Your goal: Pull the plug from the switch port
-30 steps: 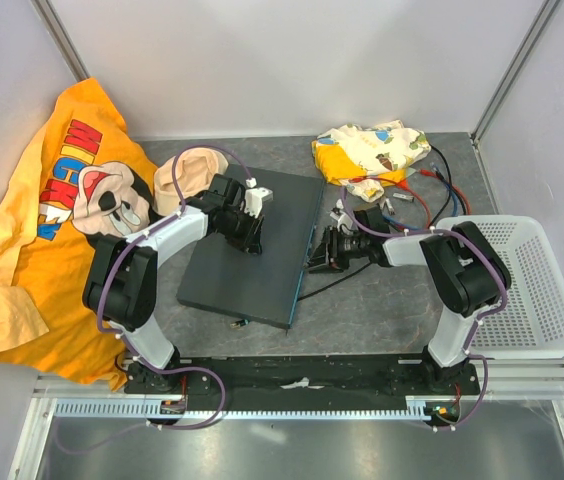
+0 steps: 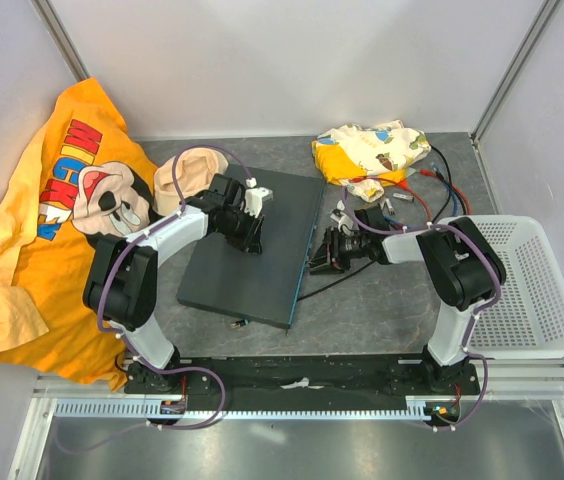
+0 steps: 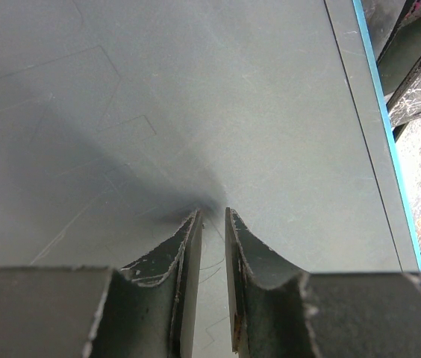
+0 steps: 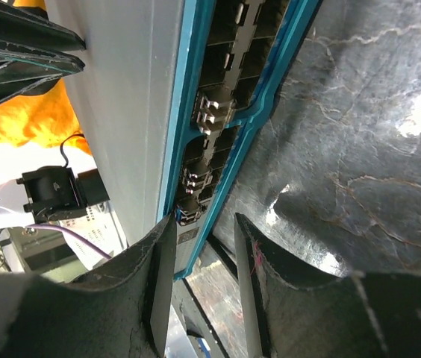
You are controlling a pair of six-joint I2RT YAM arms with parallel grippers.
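The dark switch (image 2: 252, 280) lies flat, its blue-edged port side facing right. In the right wrist view its ports (image 4: 225, 74) hold small metal modules, one plug-like piece (image 4: 188, 209) low in the row near my right gripper. That gripper stands partly open beside the port face; whether anything sits between its fingers beyond the tips is unclear. My left gripper is over the switch's top, slightly open with only the grey surface seen between its fingers.
A white basket (image 2: 527, 280) stands at the right, cables and a patterned cloth (image 2: 370, 150) at the back right. An orange cloth (image 2: 42, 290) and a beige hat (image 2: 202, 165) lie left. Grey table is clear in front of the right arm.
My right arm has shifted very slightly along the switch's port side. The left arm and the switch look unchanged.
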